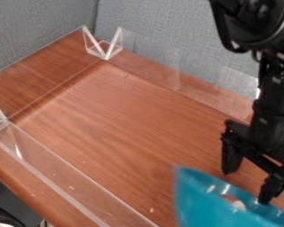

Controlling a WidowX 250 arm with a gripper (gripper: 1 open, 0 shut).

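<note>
My black gripper (251,169) is at the right of the camera view, fingers open and pointing down, low over a teal bowl (199,199) in the bottom right corner. The bowl looks blurred and tilted, with a small pale item (234,200) partly visible in it. I cannot tell whether the fingers touch the bowl or what is in it.
The wooden table (109,133) is clear in the middle and left. Clear plastic walls (74,191) line its edges, with white corner brackets (103,46) at the back left and left. Grey padded walls stand behind.
</note>
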